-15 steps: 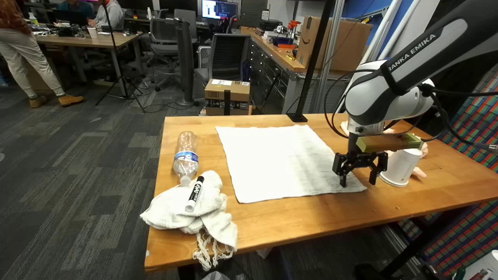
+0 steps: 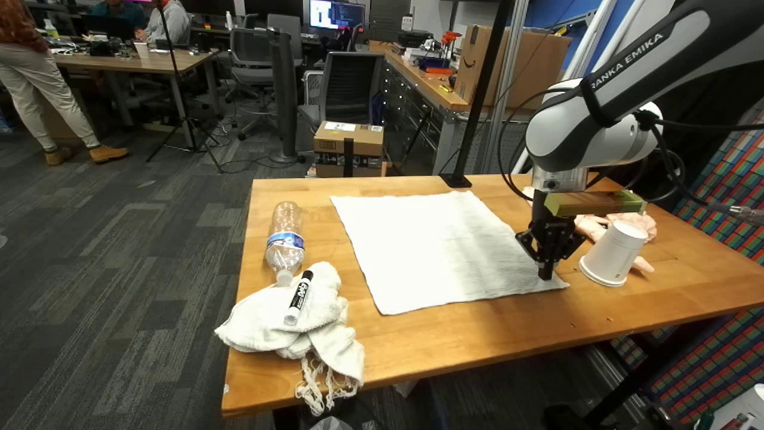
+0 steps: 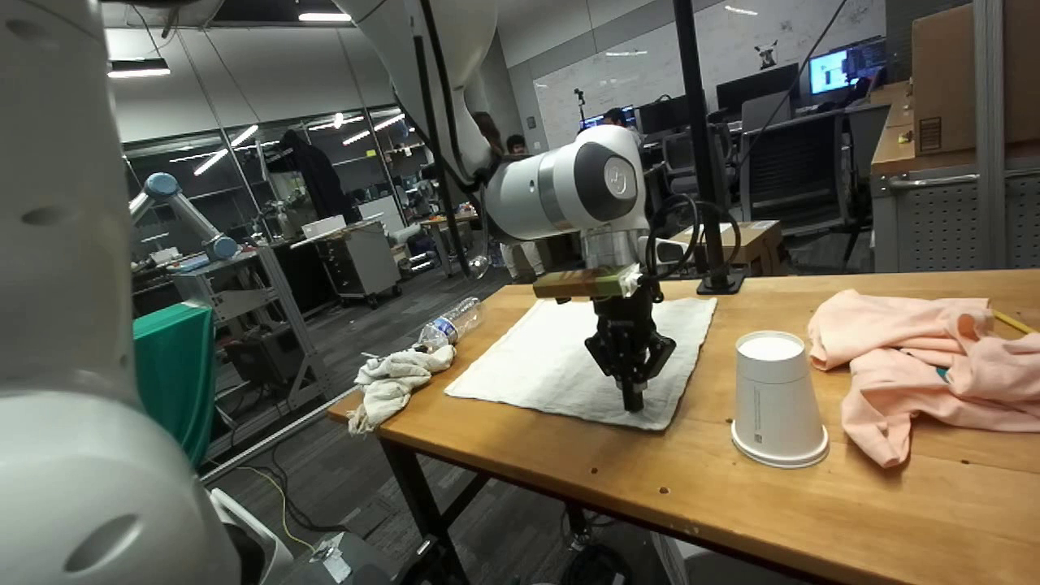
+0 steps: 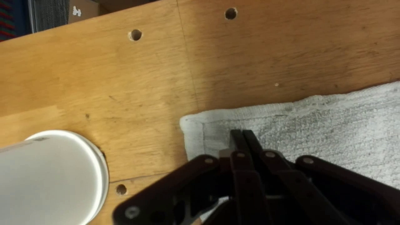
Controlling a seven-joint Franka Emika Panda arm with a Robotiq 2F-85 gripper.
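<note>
A white cloth (image 2: 430, 247) lies spread out flat on the wooden table. At its front right corner my gripper (image 2: 546, 276) points straight down, its tips at the cloth's surface. From the wrist, the black fingers (image 4: 237, 139) are seen drawn together just inside the corner of the cloth (image 4: 318, 127). The gripper (image 3: 634, 401) is shut on the cloth, though any pinched fold is hidden by the fingers. An upside-down white paper cup (image 2: 613, 254) stands on the table to the right, apart from the gripper.
A plastic bottle (image 2: 286, 240) lies at the table's left, by a crumpled white towel (image 2: 265, 319) with a black-and-white marker (image 2: 298, 297) on top. Pink fabric (image 3: 936, 361) sits behind the cup. Bare wood (image 2: 458, 337) runs along the front edge.
The gripper's fingers, spread wide a second ago, have come together near the cloth's corner. The cloth's near edge has shifted slightly right, and the cup shows more clearly.
</note>
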